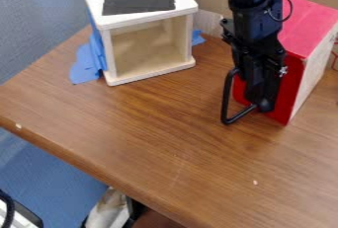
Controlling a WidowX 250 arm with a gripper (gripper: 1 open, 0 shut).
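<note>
A black robot arm hangs from the top of the view at the right, its gripper (248, 92) low in front of a red box (305, 25) with a pale side. A dark bent bar at the gripper reaches down toward the tabletop. I cannot tell whether the gripper is open or shut, or whether anything is between its fingers.
A white open-fronted cabinet (114, 3) with a dark panel on top stands at the back left on blue cloth (83, 69). The wooden table (145, 153) is clear at centre and front; its left edge drops to a blue surface.
</note>
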